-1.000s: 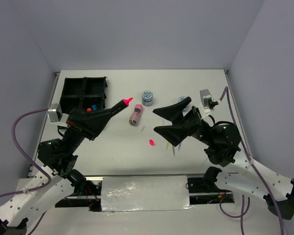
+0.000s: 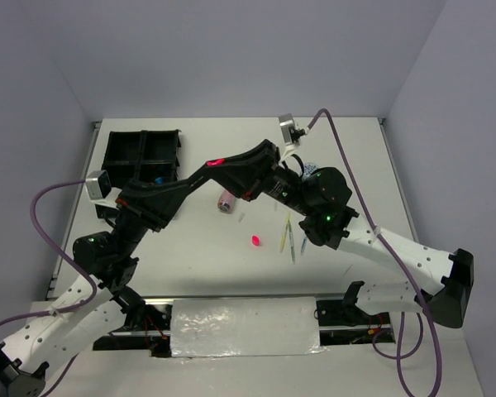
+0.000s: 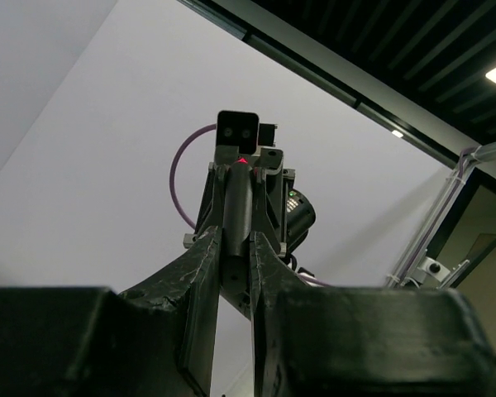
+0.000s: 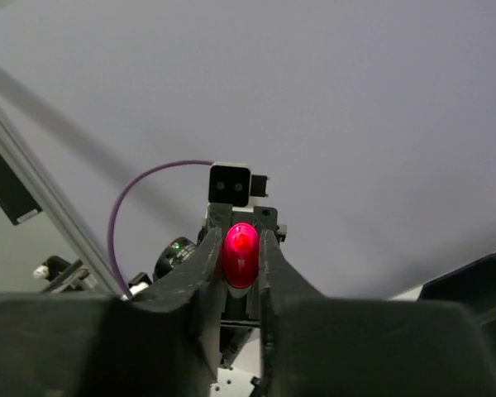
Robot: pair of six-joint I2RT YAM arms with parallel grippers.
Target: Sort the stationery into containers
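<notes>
A dark highlighter spans the gap between my two grippers above the table. Its black barrel (image 3: 238,203) is clamped by the left gripper (image 2: 192,179), whose fingers press in from both sides. The right gripper (image 2: 220,165) is shut around the highlighter's bright pink end (image 4: 240,255), which shows between its fingers in the right wrist view. The black compartment tray (image 2: 141,132) stands at the back left, partly covered by the left arm. A small pink piece (image 2: 255,241) lies mid-table, and a yellow pen (image 2: 284,234) lies right of it.
A pink bottle-like item (image 2: 226,202) lies below the right gripper. More thin pens, including a grey one (image 2: 292,243), rest near the yellow pen. The right arm mostly hides a patterned blue item (image 2: 309,169). The front middle of the table is bare.
My right gripper was open and apart to the right; it has moved left and up to the highlighter and shut on its pink end. The left gripper has shifted only slightly.
</notes>
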